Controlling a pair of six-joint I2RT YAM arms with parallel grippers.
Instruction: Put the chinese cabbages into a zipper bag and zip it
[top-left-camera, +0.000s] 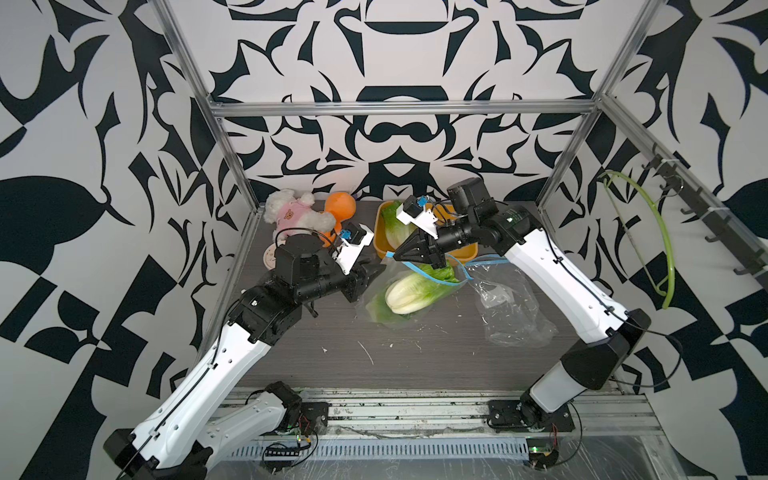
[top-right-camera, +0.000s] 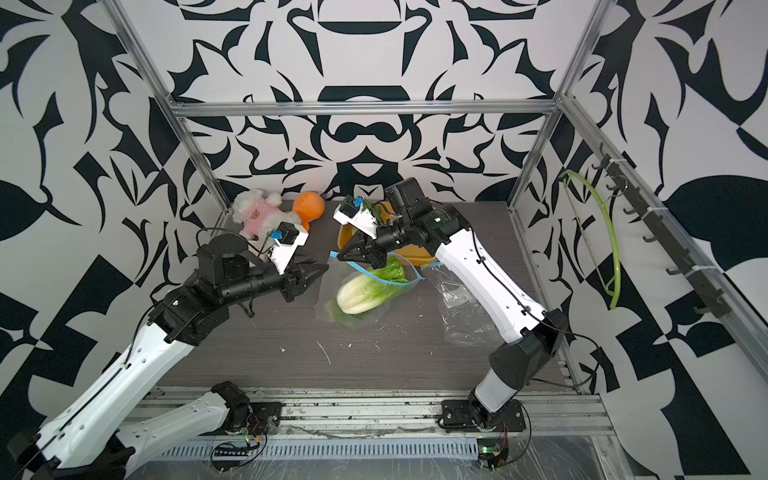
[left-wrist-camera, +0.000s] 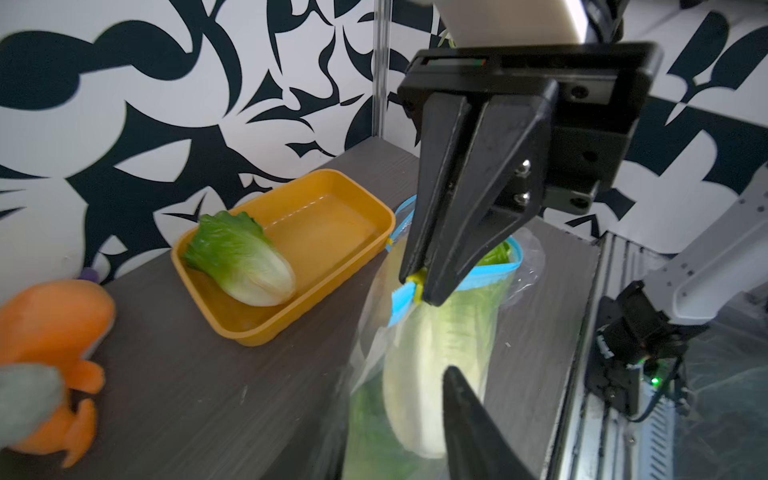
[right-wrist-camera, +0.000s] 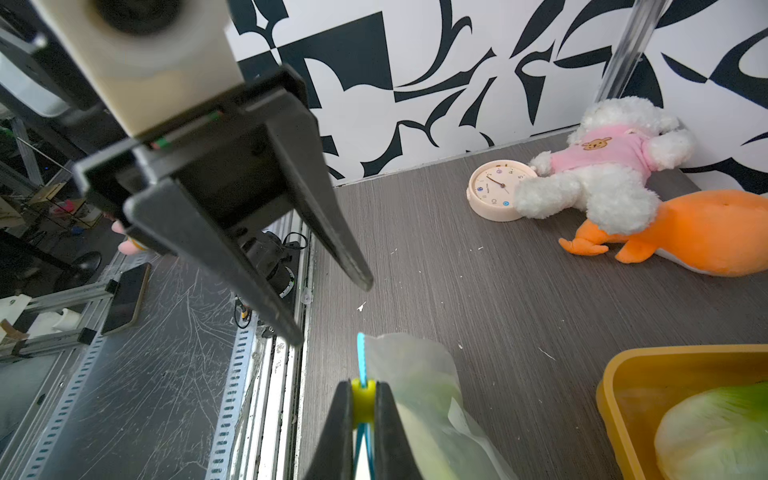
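A clear bag (top-left-camera: 380, 308) with a blue zip strip (top-right-camera: 361, 269) has one Chinese cabbage (top-right-camera: 364, 296) inside, leafy end toward the mouth. Its mouth still gapes around the leaves in the left wrist view. My right gripper is shut on one end of the zip strip, where a small yellow piece (right-wrist-camera: 364, 404) shows between the fingertips. To the left of that corner, my left gripper is part open, its fingers apart with nothing between them. A second cabbage (left-wrist-camera: 240, 260) lies in the yellow basket (left-wrist-camera: 292, 313).
Another clear bag (top-left-camera: 512, 312) lies flat at the right, partly under the right arm. Back left are a white plush dog (right-wrist-camera: 612, 164), an orange plush toy (right-wrist-camera: 712, 232) and a round pink clock (right-wrist-camera: 500, 190). The table front is clear apart from small scraps.
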